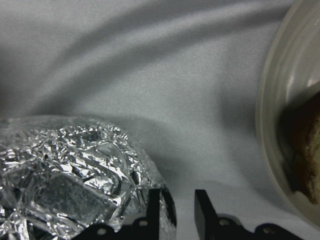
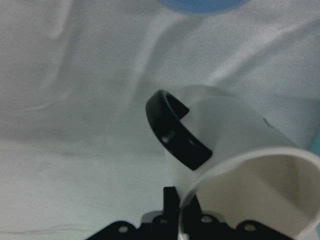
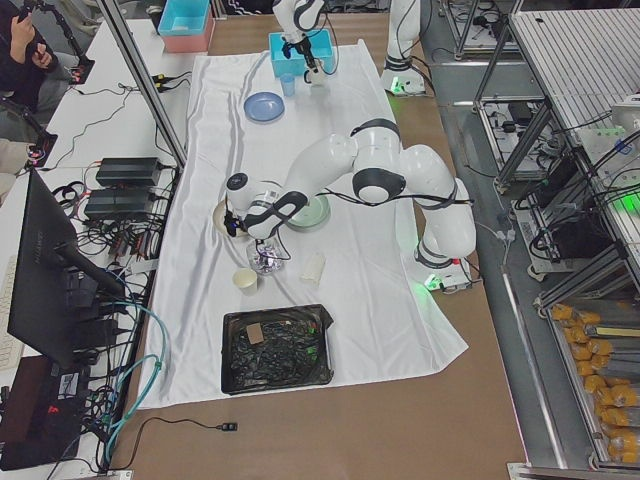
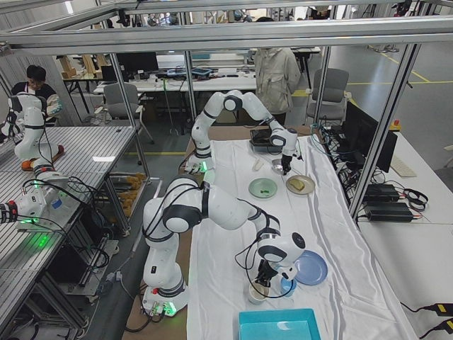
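Observation:
My left gripper is open just above the table, between a foil-lined bowl [image 1: 70,175] and a beige plate [image 1: 275,165] holding bread [image 1: 307,150]; the bowl's edge shows between its fingers. My right gripper is at the rim of a white mug [image 2: 225,120] with a black handle [image 2: 172,132], the rim between its fingers. It looks shut on that rim. In the camera right view the mug stands next to a blue cup [image 4: 287,287].
A blue plate [image 4: 311,267], a green plate [image 4: 262,188] and a turquoise bin [image 4: 278,324] share the white cloth. A black tray [image 3: 275,375] sits at the left-view near end, with a cream cup [image 3: 245,280] beside it.

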